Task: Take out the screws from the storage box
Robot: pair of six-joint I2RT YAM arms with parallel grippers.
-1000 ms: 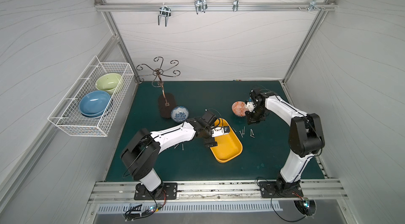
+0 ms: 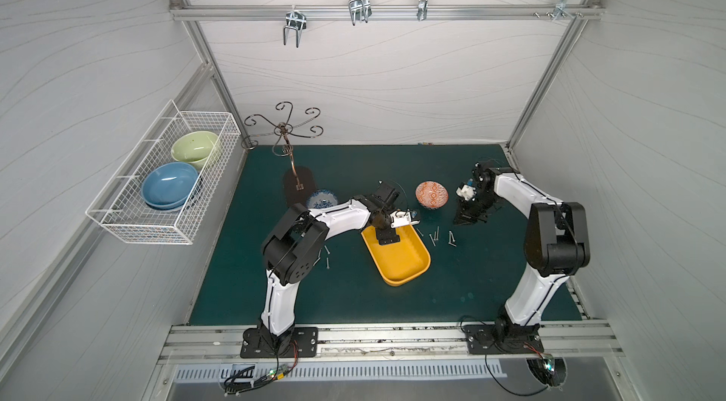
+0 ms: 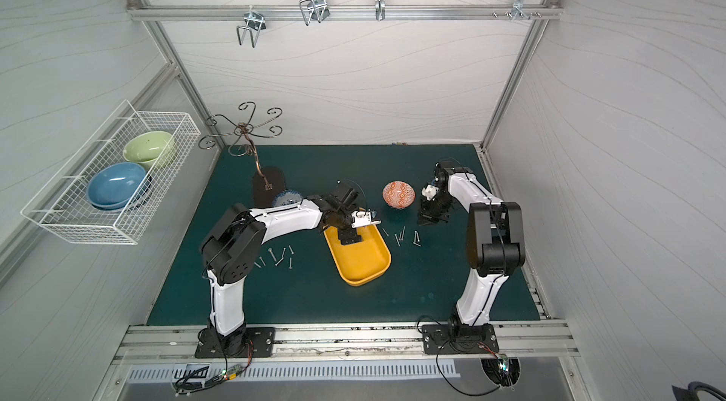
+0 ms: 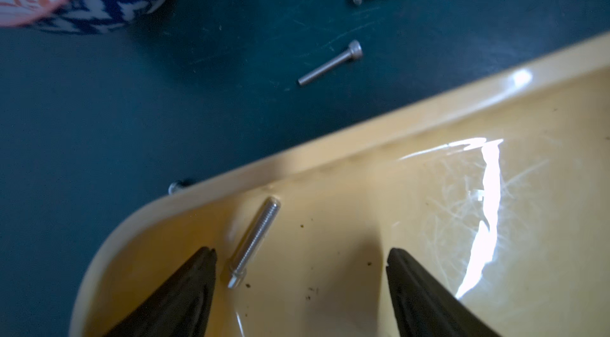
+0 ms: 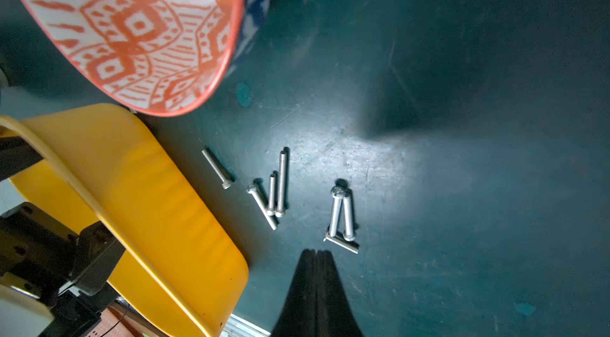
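Observation:
The yellow storage box (image 2: 398, 265) stands mid-table. One silver screw (image 4: 255, 239) lies on its floor beside the wall, at a corner. My left gripper is over the box with its fingers apart; in the left wrist view the screw shows in the gap, closer to the left finger, and nothing is gripped. Right of the box, several loose screws (image 5: 281, 181) lie on the table. My right gripper is shut, nothing showing between its fingers; in the right wrist view its tips appear just below a cluster of screws (image 5: 343, 213).
A patterned orange bowl (image 2: 432, 194) stands behind the box, near my right gripper. More screws (image 3: 280, 256) lie left of the box, beside my left arm. A blue patterned bowl (image 2: 322, 197) and a metal stand (image 2: 295, 174) are back left. The front table is clear.
My left gripper has gone toward the back of the box, while the box has shifted slightly left and back. The right gripper has moved right, away from the orange bowl.

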